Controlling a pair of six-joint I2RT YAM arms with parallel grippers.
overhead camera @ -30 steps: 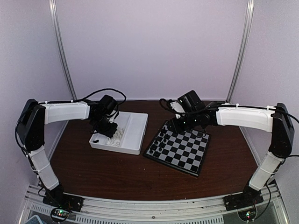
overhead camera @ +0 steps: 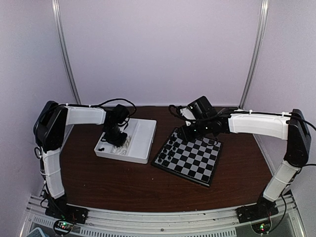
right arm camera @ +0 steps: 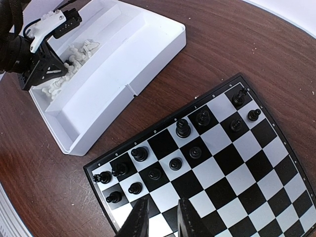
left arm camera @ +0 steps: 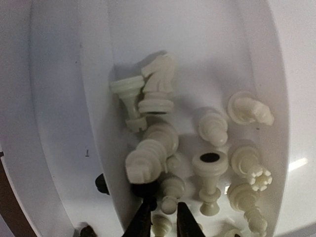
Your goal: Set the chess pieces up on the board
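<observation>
White chess pieces lie jumbled in a compartment of the white box (overhead camera: 145, 138), among them a knight (left arm camera: 158, 84) and a rook (left arm camera: 128, 98). My left gripper is low over them, fingers apart, beside a dark piece (left arm camera: 143, 189) partly hidden under white ones. The chessboard (right arm camera: 227, 187) carries several black pieces, such as a tall one (right arm camera: 182, 127), along two rows on the box side. My right gripper hangs over the board, fingers apart with nothing seen between them.
Small dark pieces (left arm camera: 101, 184) lie in the box's side compartment. Bare wooden table (overhead camera: 217, 195) surrounds box and board. Walls enclose the back and sides.
My left arm has shifted rightward over the box in the top view. The right arm and the board look unchanged.
</observation>
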